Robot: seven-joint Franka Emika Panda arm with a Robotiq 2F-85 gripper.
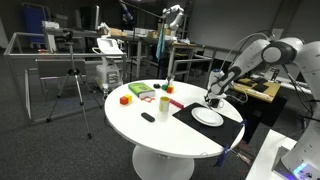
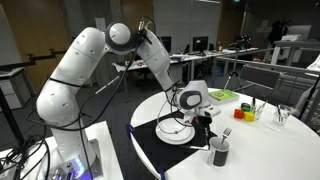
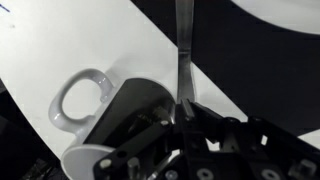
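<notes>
A thin silver utensil (image 3: 185,50), which looks like a knife, runs up from the fingertips in the wrist view. My gripper is shut on its near end. Left of the fingers, a grey mug (image 3: 128,115) with a loop handle appears close by. In the second exterior view, the mug (image 2: 218,154) stands upright near the table's edge, with a fork (image 2: 226,132) upright at it. The white plate (image 2: 175,133) lies on the black mat (image 2: 148,138), beside the gripper. The first exterior view shows the gripper (image 1: 213,102) at the plate's far side, small and dark.
Across the round white table (image 1: 140,120) stand a light cup (image 1: 164,104), a green box (image 1: 140,88) and small coloured blocks (image 1: 126,100). A dark object (image 1: 148,117) lies near the front edge. Most of the table's middle is clear.
</notes>
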